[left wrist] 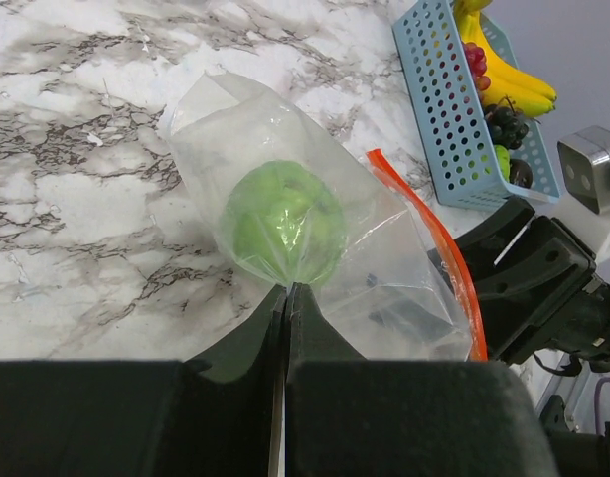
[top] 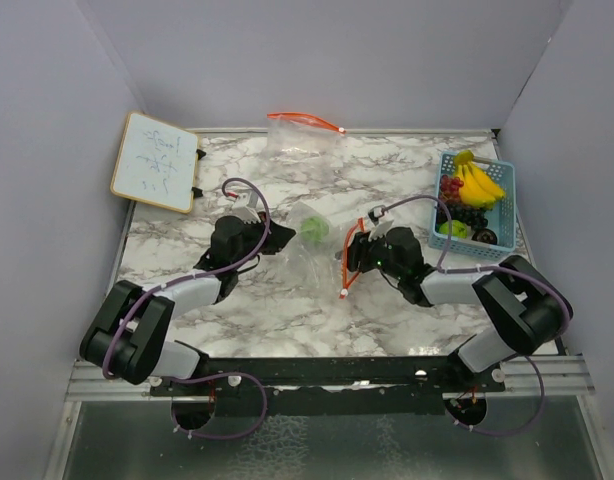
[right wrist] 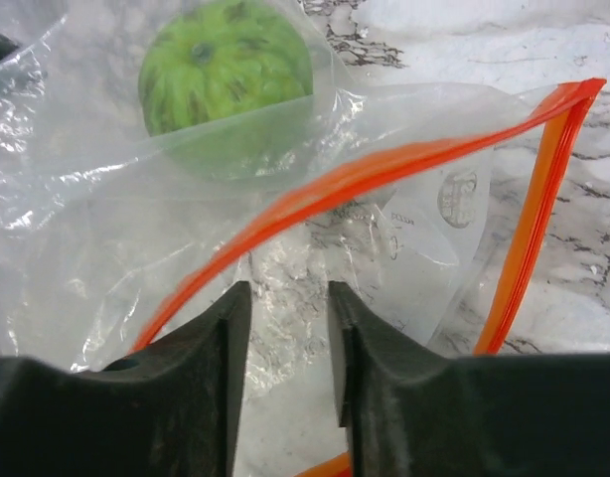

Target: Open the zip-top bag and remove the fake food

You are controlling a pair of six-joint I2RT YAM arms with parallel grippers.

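Observation:
A clear zip top bag (left wrist: pixel 394 298) with an orange zip lies mid-table, a round green fake food piece (right wrist: pixel 226 65) inside it. My left gripper is shut beside the green piece, and folds of the film run to its fingertips, so a pinch of bag appears held. At the bag's right end the two orange zip strips (right wrist: pixel 384 164) stand apart, leaving the mouth gaping. My right gripper is at that mouth, its fingers parted with a gap between them. How far the fingers reach inside cannot be made out.
A blue basket (top: pixel 446 215) of bananas, grapes and other fake fruit stands at the right. Another clear bag (top: pixel 299 145) with an orange zip lies flat at the back. A whiteboard (top: pixel 155 162) occupies the back left. Marble surface is free in front of the bag.

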